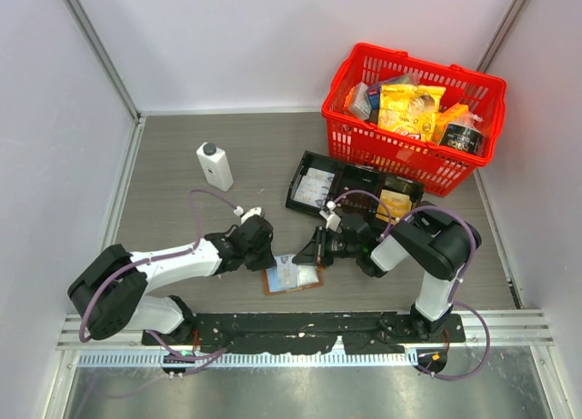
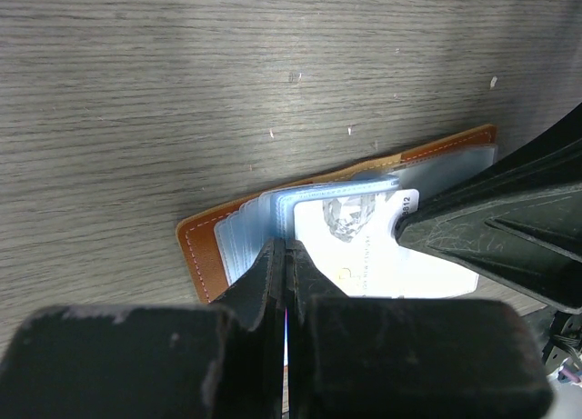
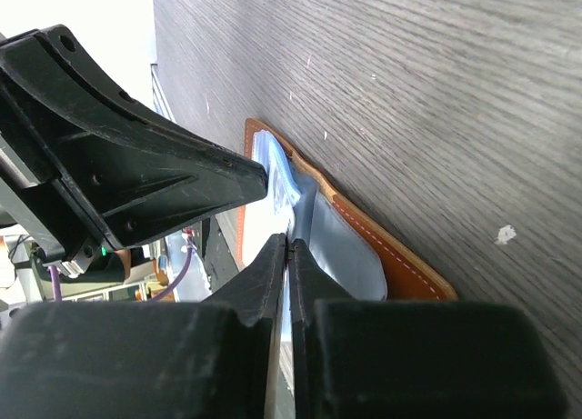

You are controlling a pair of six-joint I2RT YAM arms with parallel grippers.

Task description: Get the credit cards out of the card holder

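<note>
The brown leather card holder (image 1: 314, 284) lies open on the table, its blue-edged clear sleeves (image 2: 245, 237) fanned out with a white card (image 2: 346, 255) showing. My left gripper (image 1: 268, 263) is at the holder's left part, shut, its tips (image 2: 277, 264) against the sleeves. My right gripper (image 1: 314, 255) reaches over the holder from the right; in the left wrist view its dark finger (image 2: 491, 219) rests at the card's right edge. In the right wrist view its fingertips (image 3: 289, 264) sit close together at the sleeve edge; whether anything is between them I cannot tell.
A black compartment tray (image 1: 332, 169) stands behind the right arm, with a red basket (image 1: 409, 151) of packaged goods beyond it. A white bottle (image 1: 215, 169) stands at the back left. The table's left middle is clear.
</note>
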